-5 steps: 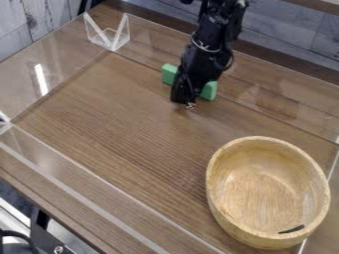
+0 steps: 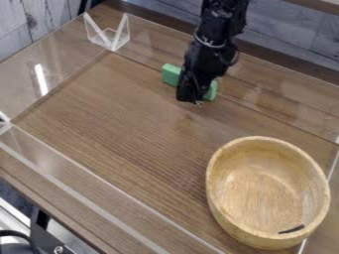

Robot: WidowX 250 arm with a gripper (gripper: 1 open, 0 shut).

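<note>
My black gripper [image 2: 196, 87] hangs over the upper middle of the wooden table, its tip in front of a bright green object [image 2: 171, 73] that lies there. The gripper covers much of the green object, which shows on both sides of it. The fingertips are dark and small; I cannot see anything held between them.
A large tan round bowl [image 2: 267, 196] sits at the front right. The wooden table [image 2: 119, 129] is otherwise bare across the left and middle. White wire-like frames stand at the back left and on the left edge. A wall runs along the back.
The gripper has risen slightly from where it was about a second ago. The green object looks to be in about the same place.
</note>
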